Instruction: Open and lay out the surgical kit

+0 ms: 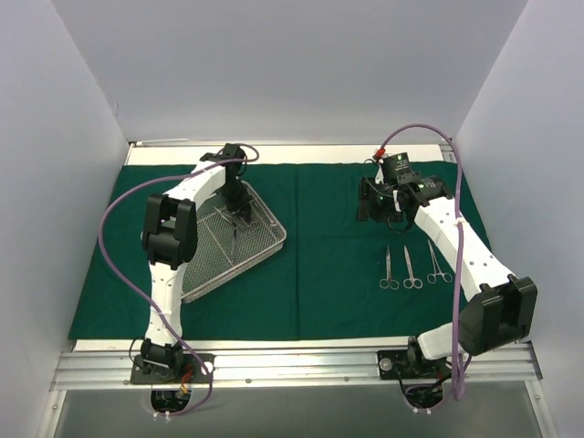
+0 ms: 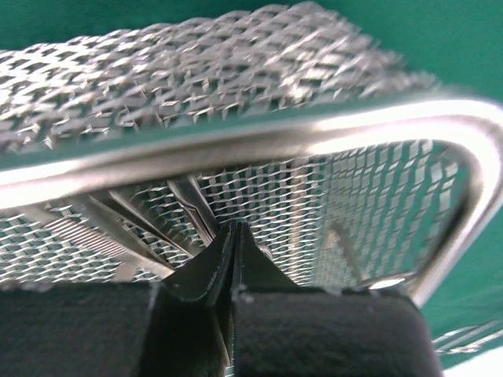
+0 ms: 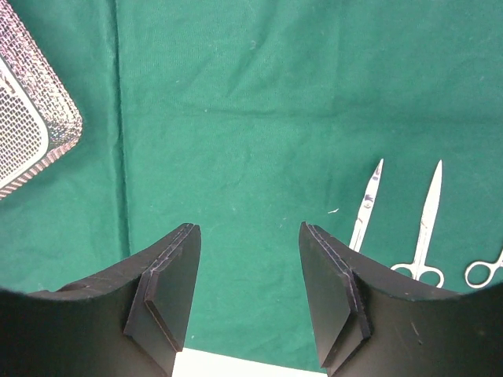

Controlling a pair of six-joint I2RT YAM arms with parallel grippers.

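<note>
The wire-mesh tray (image 1: pixel 208 285) lies tilted on the left half of the green cloth, with several metal instruments inside. In the left wrist view my left gripper is shut, its fingertips together with nothing between them. A shiny metal instrument (image 2: pixel 192 206) lies beside those fingertips, outside them, near the tray's rim (image 2: pixel 236 149). Over the cloth's right half, my right gripper stands open and empty. Scissors-like instruments lie in a row there: one pair (image 1: pixel 389 269), a second (image 1: pixel 409 269) and a third (image 1: pixel 438 265).
Bare green cloth (image 1: pixel 333 274) spreads between the tray and the laid-out instruments. Grey walls (image 1: pixel 55 182) close in the sides and back. Purple cables (image 1: pixel 119 269) loop beside both arms.
</note>
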